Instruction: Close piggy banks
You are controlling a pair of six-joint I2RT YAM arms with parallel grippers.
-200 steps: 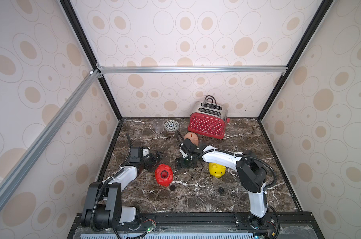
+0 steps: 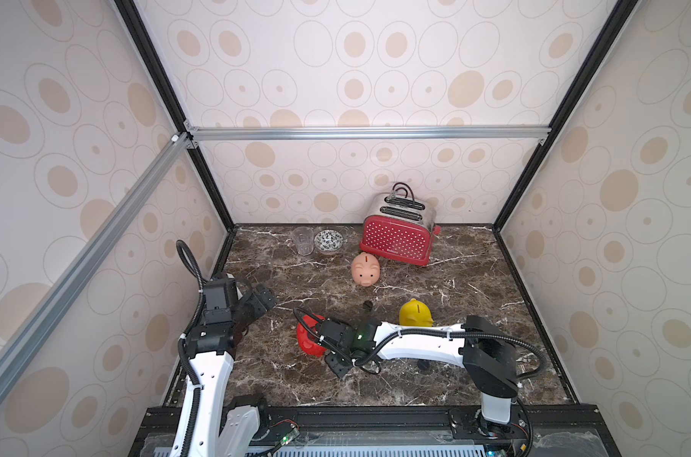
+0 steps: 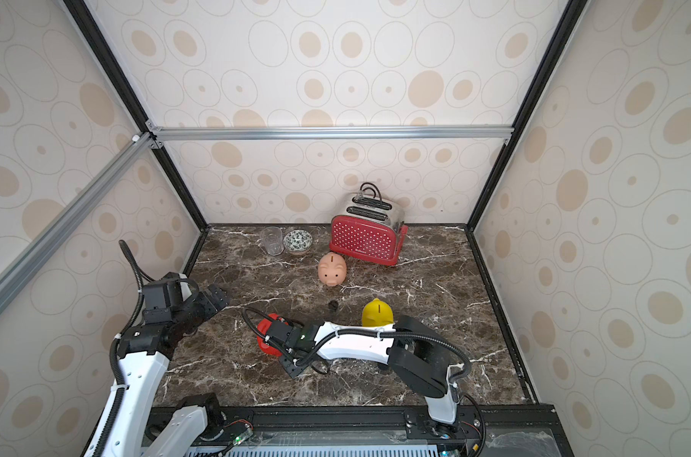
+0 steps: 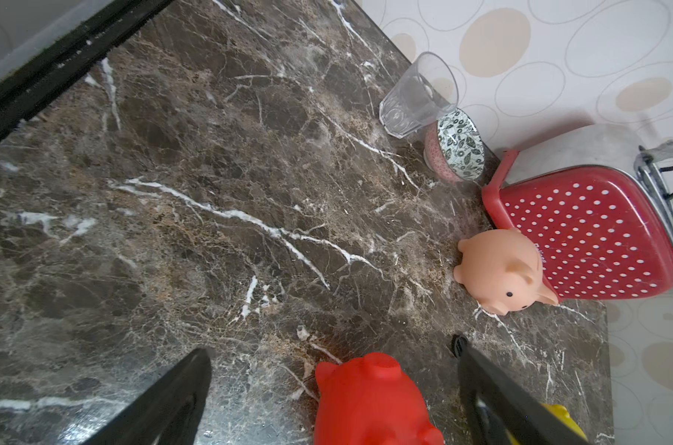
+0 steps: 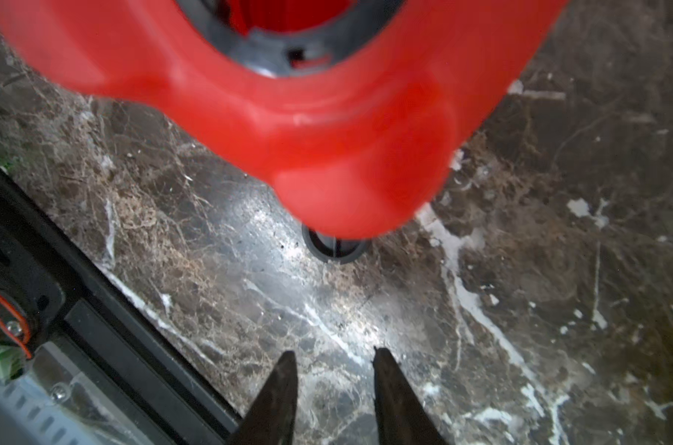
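Note:
The red piggy bank lies with its black-ringed bottom opening up, its inside showing in the right wrist view. A black round stopper rests on the table beside it. My right gripper hovers above that stretch of table, fingers part open, nothing between them. Off to the left, my left gripper is wide open and empty, over the table. Farther back stands the pink piggy bank, upright. The yellow piggy bank is partly hidden behind my right arm.
Two more black stoppers lie on the table, one stopper mid-table and another stopper partly under the right arm. A red toaster, a glass and a patterned bowl stand at the back. The table's left part is clear.
My right gripper has come left and toward the front, now covering part of the red piggy bank and its stopper. The left arm has drawn back to the left, away from it.

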